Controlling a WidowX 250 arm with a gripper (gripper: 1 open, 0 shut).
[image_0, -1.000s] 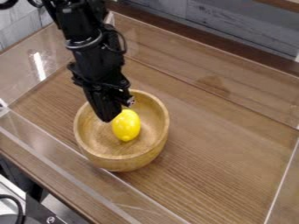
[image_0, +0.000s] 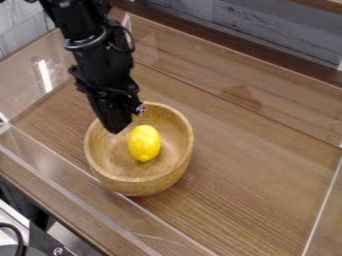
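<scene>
A tan bowl (image_0: 139, 176) sits on the wooden table in the lower middle. Inside it, right of centre, lies a yellow oval object (image_0: 144, 142). The black gripper (image_0: 114, 123) hangs over the back left part of the bowl, left of and above the yellow object and apart from it. Whether its fingers are open or shut is hard to make out.
The bare wooden table (image_0: 254, 170) is clear to the right of the bowl. Pale boards or a wall edge show at the back right. A dark cable lies at the bottom left corner.
The gripper has moved slightly left and up, away from the yellow object. The bowl and yellow object look almost unchanged.
</scene>
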